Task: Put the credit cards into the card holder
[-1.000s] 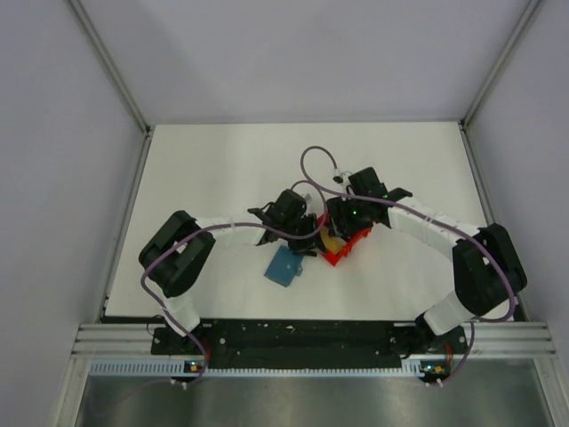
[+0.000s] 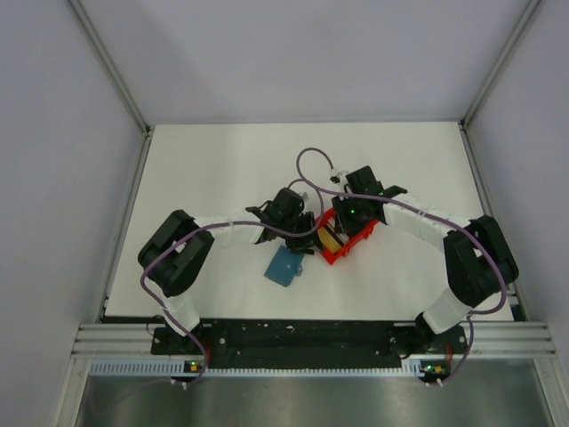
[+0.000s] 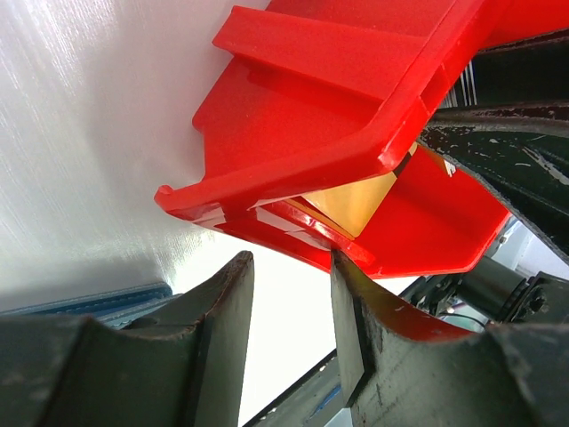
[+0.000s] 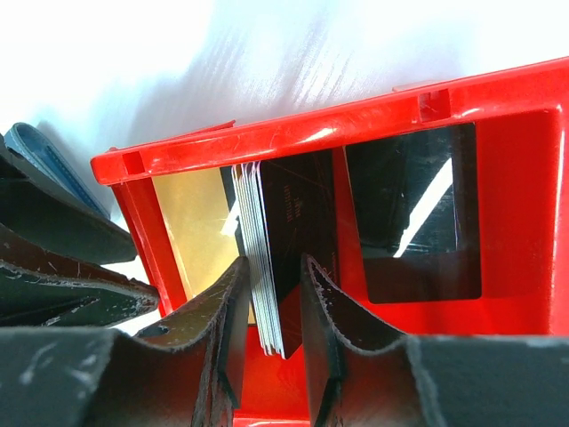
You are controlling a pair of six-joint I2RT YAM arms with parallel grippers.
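A gold card [image 4: 191, 218], a stack of black cards with white edges [image 4: 258, 258] and a flat black card [image 4: 413, 209] are in the red tray [image 2: 332, 258]. My right gripper is part open over the tray, with the stack between its fingers; whether they press on it cannot be made out. At the tray's near-left end, my left gripper stands part open with nothing between its fingers. The blue wallet-like holder [image 2: 284, 266] lies on the table left of the tray; its edge [image 3: 107, 302] shows in the left wrist view.
Both grippers crowd the small red tray, close to each other. Bare white table [image 2: 213, 169] stretches out at the back left, and the front right is clear too.
My right arm has shifted slightly left over the tray, and more of the tray's inside shows in the top view. The left arm, tray and blue holder look nearly the same.
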